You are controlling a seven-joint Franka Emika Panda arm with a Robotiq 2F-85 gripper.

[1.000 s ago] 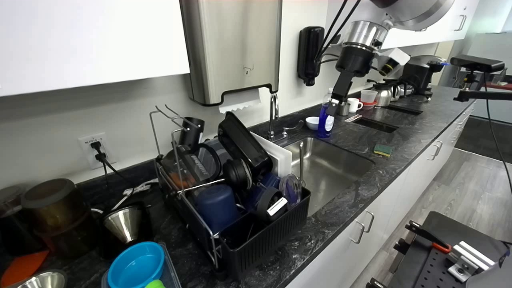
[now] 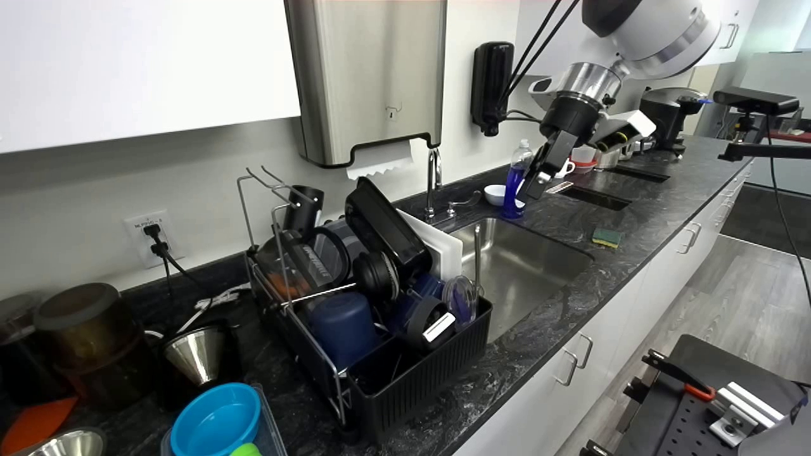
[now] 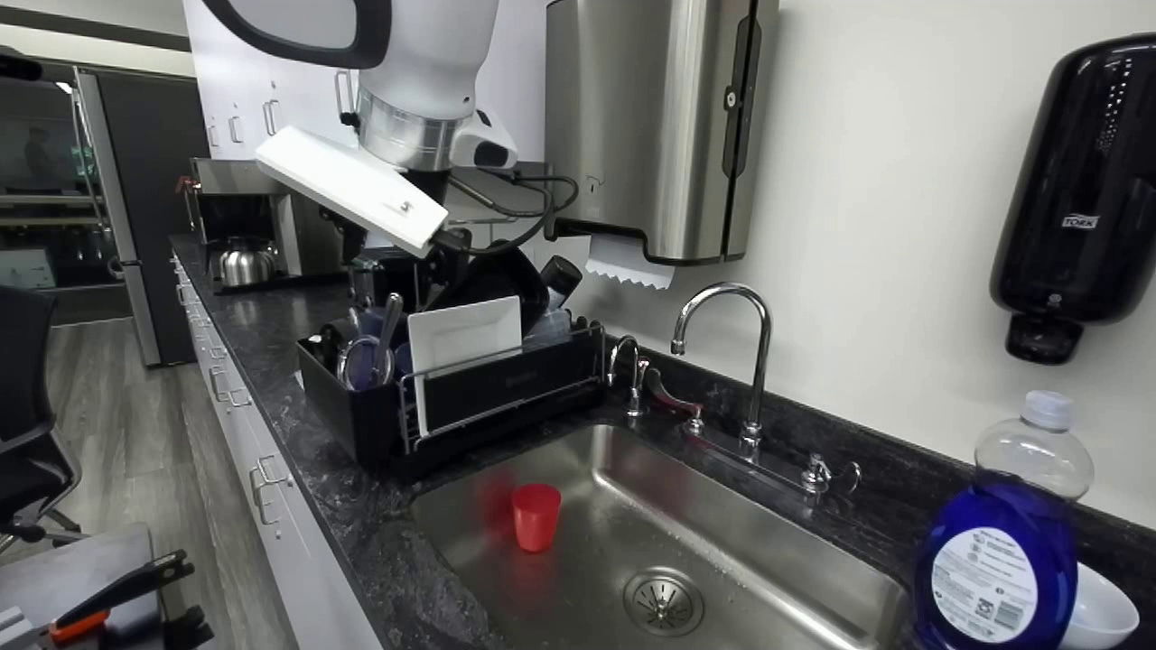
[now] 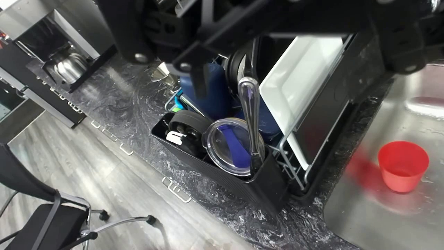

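High above the counter by the sink, my gripper (image 2: 538,181) hangs tilted in exterior view 1. The wrist view shows its black fingers (image 4: 201,79) wide apart with nothing held between them, so it is open. A red cup (image 3: 536,518) stands upright and empty on the floor of the steel sink (image 3: 748,563); the wrist view has the same cup (image 4: 402,166) at the right, clear of the gripper. Exterior view 1 does not show the cup. Beside the sink, a black dish rack (image 2: 426,395) is filled with dishes.
A metal utensil (image 4: 250,108), a clear lid (image 4: 224,146) and a white tray (image 4: 299,71) stand up in the rack. The faucet (image 3: 759,357) rises behind the sink. A blue soap bottle (image 3: 992,542) and a sponge (image 2: 607,238) lie beyond it.
My wrist and gripper have come lower and slightly right in exterior view 1, and the gripper is more tilted. The dishes, bottle and sponge have not moved.
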